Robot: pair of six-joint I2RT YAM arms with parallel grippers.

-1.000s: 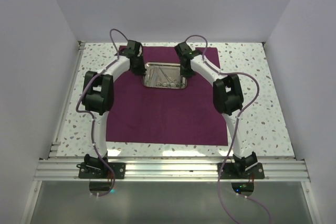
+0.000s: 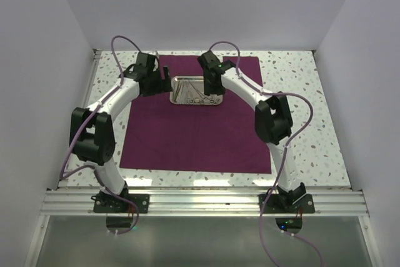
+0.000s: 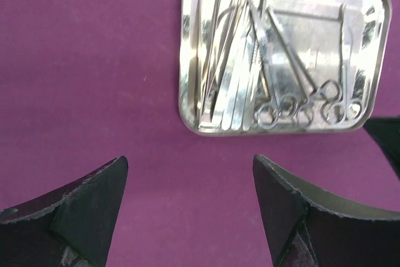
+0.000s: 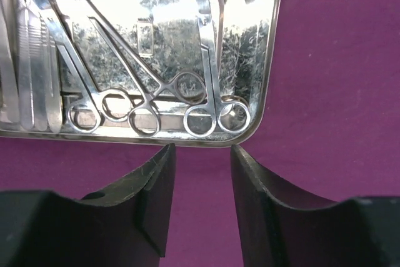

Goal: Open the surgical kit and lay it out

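Note:
A shallow metal tray (image 2: pixel 187 104) lies on the purple cloth (image 2: pixel 194 142), toward the back. Inside it, flat tweezer-like tools (image 3: pixel 229 92) lie along the left side, and several ring-handled instruments (image 4: pixel 209 60) fill the middle and right, rings toward the near edge. My left gripper (image 2: pixel 164 81) is open just left of the tray, nothing between its fingers; in its wrist view the tray sits ahead, clear of the fingertips. Over the tray's right part hovers my right gripper (image 2: pixel 212 91), partly open and empty. Its fingertips (image 4: pixel 167 152) appear near the tray's near rim in the right wrist view.
Bare purple cloth stretches in front of the tray down to the near side. Speckled tabletop (image 2: pixel 306 129) shows clear on the right, and a narrow strip remains on the left beneath the left arm. Walls stand behind and at both sides.
The left gripper has opened and moved left, away from the tray. My right gripper shifted left over the tray. The tray stays about where it was.

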